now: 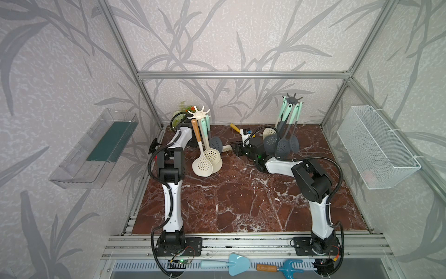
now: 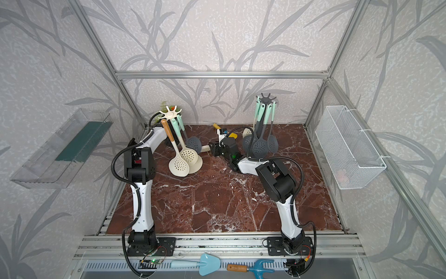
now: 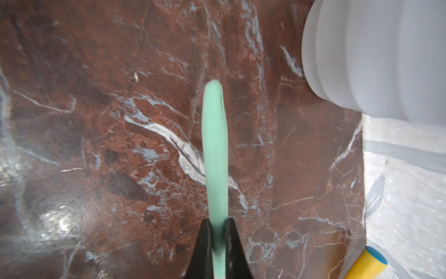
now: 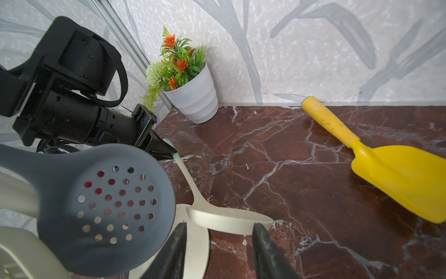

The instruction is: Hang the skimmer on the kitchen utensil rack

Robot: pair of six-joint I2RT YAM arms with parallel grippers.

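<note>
My left gripper is shut on the mint handle [image 3: 214, 139] of a cream utensil [image 4: 223, 216]. The right wrist view shows its head tilted; holes cannot be made out. My right gripper stands open just short of that head. A white rack [image 1: 198, 113] at centre left holds skimmers and other utensils. A dark rack [image 1: 293, 98] at back right holds mint-handled utensils.
A flowerpot [image 4: 190, 95] stands at back left, a yellow shovel [image 4: 404, 176] near the back wall. A grey perforated head [image 4: 106, 204] hangs close left of my right gripper. The front middle of the table is clear.
</note>
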